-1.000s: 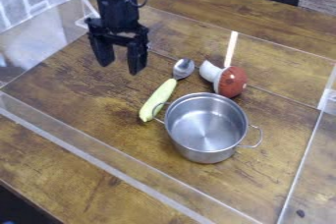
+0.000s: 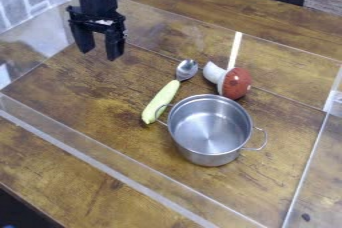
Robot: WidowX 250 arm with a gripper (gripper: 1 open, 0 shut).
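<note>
My black gripper (image 2: 98, 42) hangs open over the wooden table at the upper left, nothing between its fingers. A pale yellow-green elongated item (image 2: 163, 100) lies in the middle, beside a steel pot (image 2: 209, 132) with two handles at the lower right. Above it are a small silver spoon-like item (image 2: 186, 70) and a red and white object (image 2: 234, 82), with a pale stick behind it.
The left and lower left of the wooden tabletop (image 2: 94, 152) are bare, as is most of the back. Pale strips run along the left and right sides.
My gripper has moved left and up in the view, away from the middle objects, which lie as they were.
</note>
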